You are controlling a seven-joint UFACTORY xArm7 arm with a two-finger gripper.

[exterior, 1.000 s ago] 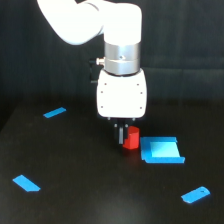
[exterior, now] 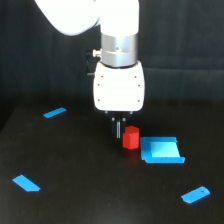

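A small red cube (exterior: 131,138) sits on the dark table, just left of a blue-edged square (exterior: 162,140) with a pale blue middle. My gripper (exterior: 118,134) hangs under the white hand, close to the left side of the cube. Its thin dark fingers appear close together, but they are too small to show whether the fingers are open or shut. The cube lies to their right, not visibly between them. Whether a finger touches it is unclear.
Strips of blue tape lie on the table at the back left (exterior: 55,112), front left (exterior: 26,184) and front right (exterior: 196,195). The black tabletop (exterior: 90,180) in front is clear. A dark curtain (exterior: 185,60) hangs behind.
My hand has shifted slightly to the left and a little higher in the picture. More of the cube's left side now shows. The cube and the blue square have not visibly moved.
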